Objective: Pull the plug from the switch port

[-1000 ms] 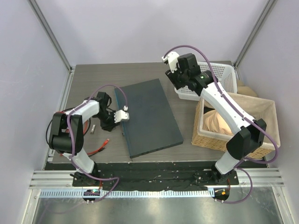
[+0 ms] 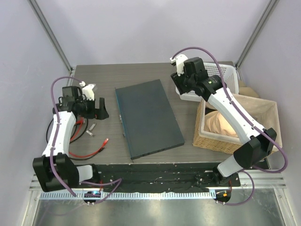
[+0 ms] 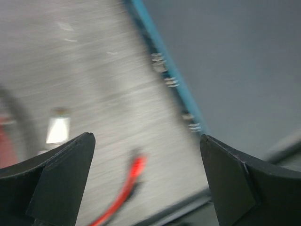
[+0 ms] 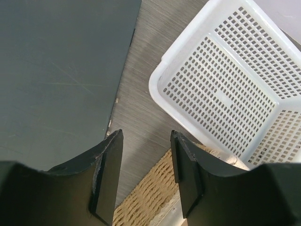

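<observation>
The dark flat switch [image 2: 148,117] lies on the table, its port edge [image 3: 175,89] along the left side, with small metal fittings seen blurred. My left gripper is open above the table left of it, nothing between its fingers. Beneath lie red and black cables with a red plug end [image 3: 137,167], apart from the switch, and a small pale piece [image 3: 58,128]. No plug in a port can be made out. My right gripper is open above the table near the white basket.
A white plastic basket [image 4: 216,94] stands at back right, with a wicker basket [image 2: 216,143] holding cloth in front of it. Bare table [image 2: 117,75] lies behind the switch. Walls enclose both sides.
My left gripper has moved away from the switch's left edge, leftward over the cables, and now appears raised. My right arm has shifted slightly rightward. The switch has not visibly moved.
</observation>
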